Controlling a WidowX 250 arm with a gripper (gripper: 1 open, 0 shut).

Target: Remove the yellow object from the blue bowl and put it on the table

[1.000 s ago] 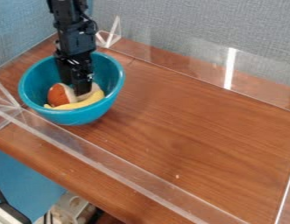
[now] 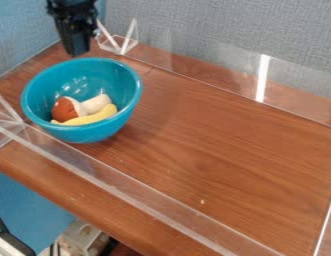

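Observation:
The blue bowl [image 2: 114, 82] stands at the left of the table. Inside it, along the near side, lies the yellow object [image 2: 90, 117], long and curved like a banana. A reddish-brown round thing [image 2: 64, 109] and a pale whitish thing [image 2: 96, 103] rest beside it in the bowl. My black gripper [image 2: 76, 50] is up behind the bowl's far rim, near the top left corner, apart from the yellow object. Its fingers are small and dark here, so their opening is unclear.
The wooden table [image 2: 221, 150] is bare across the middle and right. A clear low barrier [image 2: 134, 190] runs along the front edge, and another lines the back by the grey wall [image 2: 248, 35]. A white wire-like stand [image 2: 121, 40] sits behind the bowl.
The fingers of my gripper closed at the pale whitish thing in the blue bowl but didn't get hold of it. My gripper has risen out of the bowl and drawn back toward the top left. The bowl and the things in it look to be in the same places.

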